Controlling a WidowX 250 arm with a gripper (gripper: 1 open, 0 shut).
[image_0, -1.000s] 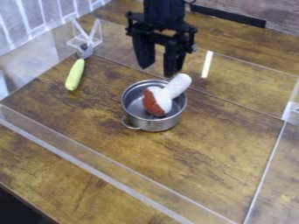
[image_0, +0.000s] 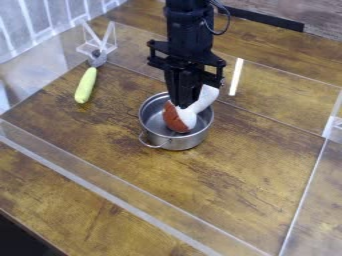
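My black gripper (image_0: 179, 80) points down just above a steel pot (image_0: 174, 138) in the middle of the wooden table. Its dark fingertips look close together, with nothing visible held between them. Inside the pot lies a red and white object (image_0: 179, 116), its white part sticking up over the right rim; the gripper hides some of the space behind it. A yellow-green elongated object (image_0: 87, 86) lies on the left.
A small grey item (image_0: 98, 45) sits at the back left. A thin white strip (image_0: 235, 78) lies right of the gripper. The front and right of the table (image_0: 174, 200) are clear.
My gripper has come down and a little forward toward the pot, its fingers now closer together. The pot and the other objects look unmoved.
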